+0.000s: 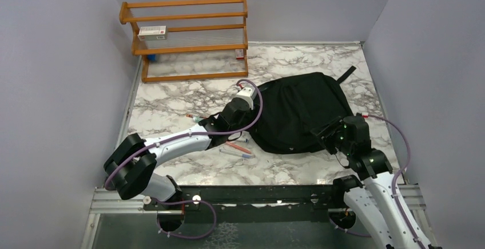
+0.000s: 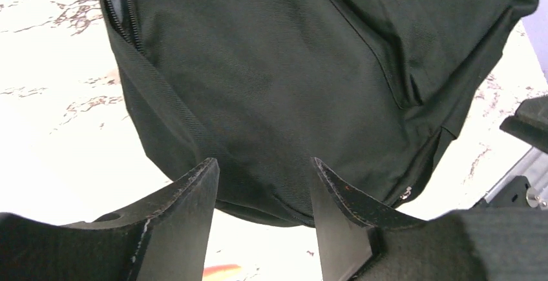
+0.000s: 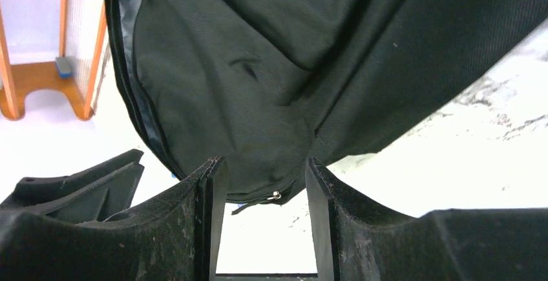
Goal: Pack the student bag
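The black student bag (image 1: 297, 111) lies flat on the marble table, its zipper (image 2: 132, 16) parted along the side at upper left in the left wrist view. Over the bag's left edge, my left gripper is open, with a clear gap between its fingers. My right gripper is open too, near the bag's front right corner (image 3: 274, 181), holding nothing. A red pen (image 1: 239, 147) and a blue pen (image 1: 236, 153) rest on the table in front of the left arm. The arm partly covers other small items.
A wooden shelf (image 1: 194, 78) stands at the back left, carrying a white box (image 1: 152, 33) and a small red box (image 1: 239, 54). A dark strap (image 1: 346, 75) sticks out behind the bag. Bare table (image 1: 286, 172) shows along the front.
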